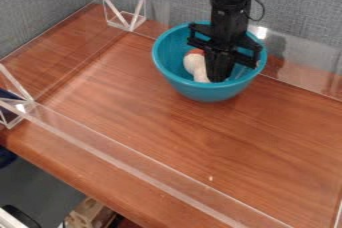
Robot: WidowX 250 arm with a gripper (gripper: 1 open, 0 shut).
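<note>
A teal bowl (182, 82) stands toward the back right of the wooden table (160, 142). My black gripper (218, 72) reaches down into the bowl, its fingertips low inside on the right of a pale whitish object (195, 66) with a little orange at its top. That object leans in the left part of the bowl, partly behind the gripper. The gripper looks shut; whether anything is between its fingertips is hard to see.
Clear plastic walls edge the table, with white triangular brackets (124, 20) at the back left and at the left front. The middle and front of the table are clear. Grey padded walls stand behind and to the left.
</note>
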